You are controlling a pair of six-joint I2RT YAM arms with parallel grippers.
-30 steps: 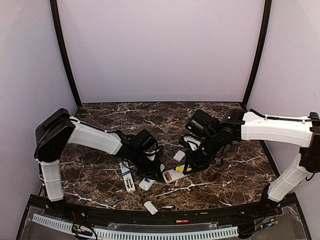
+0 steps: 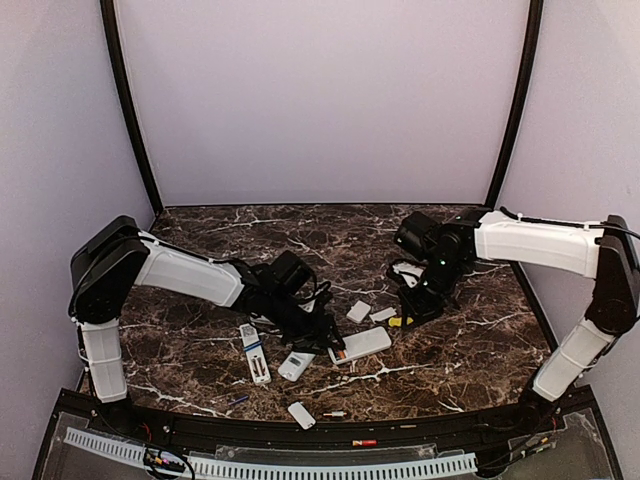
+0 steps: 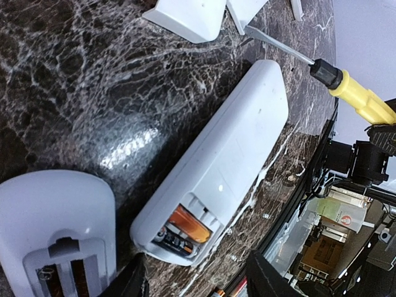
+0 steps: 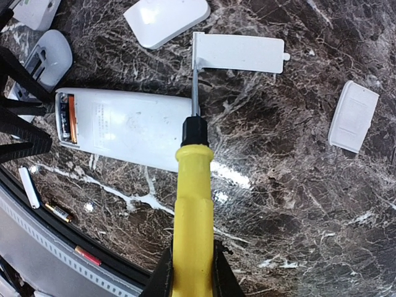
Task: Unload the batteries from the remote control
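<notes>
A white remote [image 2: 364, 343] [image 3: 240, 130] [image 4: 136, 127] lies face down, its battery bay open with an orange battery [image 3: 189, 224] and a dark one [image 3: 175, 240] inside. My left gripper [image 2: 330, 340] hangs open beside that bay, nothing between its fingers. My right gripper [image 2: 410, 310] is shut on a yellow screwdriver [image 3: 362, 99] [image 4: 193, 185], whose tip is near a flat white cover [image 4: 241, 52] behind the remote.
Other white remotes [image 2: 255, 355] [image 3: 55, 204] lie left of it, white caps [image 4: 352, 116] [image 4: 166, 18] behind and right. Loose batteries [image 2: 365, 441] lie along the front edge. The back of the table is clear.
My right gripper has moved right and back with the screwdriver, away from over the remote. My left gripper has shifted slightly.
</notes>
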